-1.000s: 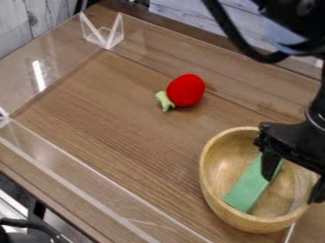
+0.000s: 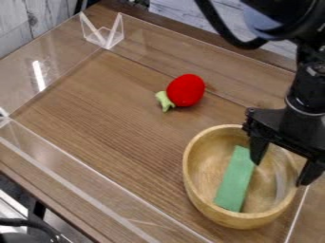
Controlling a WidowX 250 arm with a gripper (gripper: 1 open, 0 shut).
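My black gripper (image 2: 279,152) is open at the right, its fingers reaching down over the back and right side of a tan bowl (image 2: 206,195). In the bowl lies a green block (image 2: 234,177), left of the fingers. A red round object (image 2: 187,90) with a small green part (image 2: 164,101) lies on the table behind the bowl.
A clear wire-like holder (image 2: 105,30) stands at the back left. The wooden table (image 2: 95,133) is otherwise bare through the middle and left. Black cables run along the lower left edge.
The gripper has moved up, away from the bowl's front. The bowl and the green block have shifted a little to the left.
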